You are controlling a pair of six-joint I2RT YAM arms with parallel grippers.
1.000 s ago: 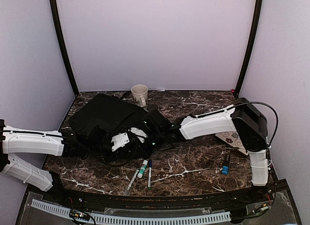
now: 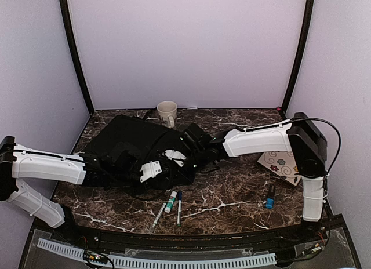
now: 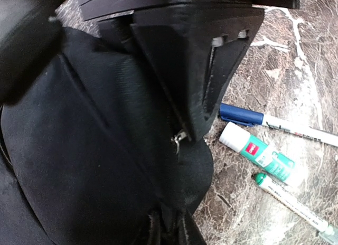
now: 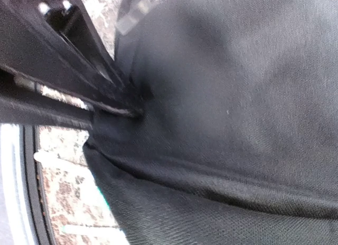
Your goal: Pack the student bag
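The black bag point(image 2: 122, 130) lies on the marble table, its fabric filling much of both wrist views. My right gripper is shut at the bag's near edge, close to a zipper pull point(image 3: 179, 139); fabric between its fingers is hard to make out. My left gripper is at the bag's front in the left wrist view, its opening unclear among the dark cloth. A blue marker point(image 3: 243, 113), a glue stick point(image 3: 259, 150) and a green marker point(image 3: 290, 203) lie beside the bag on the table.
A white mug point(image 2: 167, 111) stands behind the bag. A patterned book point(image 2: 278, 164) and a dark blue-capped object point(image 2: 269, 196) lie at the right. The front table is mostly clear around the pens.
The right arm has shifted slightly right and back. The left arm has moved slightly, its wrist a little to the right.
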